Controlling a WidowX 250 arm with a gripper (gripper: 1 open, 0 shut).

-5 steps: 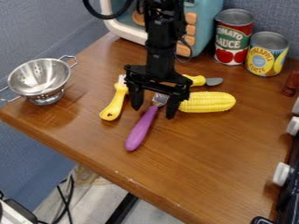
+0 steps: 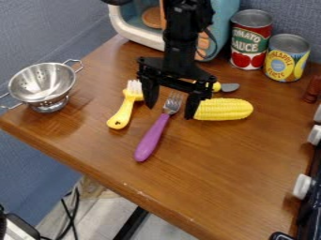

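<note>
My black gripper (image 2: pixel 171 94) hangs over the middle of the table with its fingers apart and nothing seen between them. Below it lies a fork with a purple handle (image 2: pixel 149 141), its metal tines under the gripper. A yellow corn cob (image 2: pixel 223 110) lies to the right, and a yellow-handled brush (image 2: pixel 122 114) to the left. A yellow-handled tool (image 2: pixel 228 87) is partly hidden behind the gripper.
A steel colander (image 2: pixel 40 85) sits at the left edge of the wooden table. Two cans (image 2: pixel 251 39) (image 2: pixel 287 58) and a blue toy appliance (image 2: pixel 129 21) stand at the back. The front of the table is clear.
My gripper has risen from low over the fork's head to higher above it, uncovering more of the tines. The objects on the table stay where they were.
</note>
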